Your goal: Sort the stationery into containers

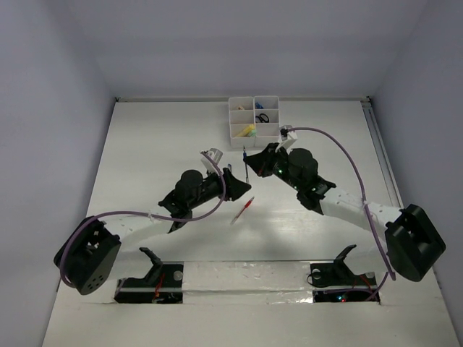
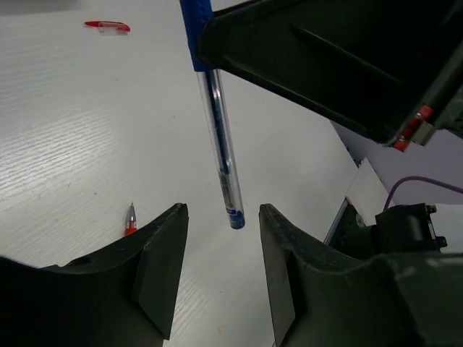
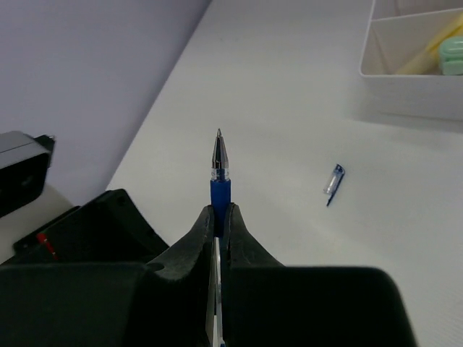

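Note:
A blue pen [image 2: 195,32] with a clear barrel is held upright by my right gripper, shut on it, over the middle of the table. My left gripper is open, its fingers either side of the pen's lower end, which appears between or just beyond them. A red pen [image 1: 242,210] lies on the table below. A small blue item [image 3: 333,181] lies farther back. A white compartment container [image 1: 254,142] at the back holds yellow, green and blue items and black scissors [image 1: 262,118].
Bare table [image 1: 145,144] spreads to the left and right of the container. The two arms meet closely at the centre. Grey walls bound the sides and back.

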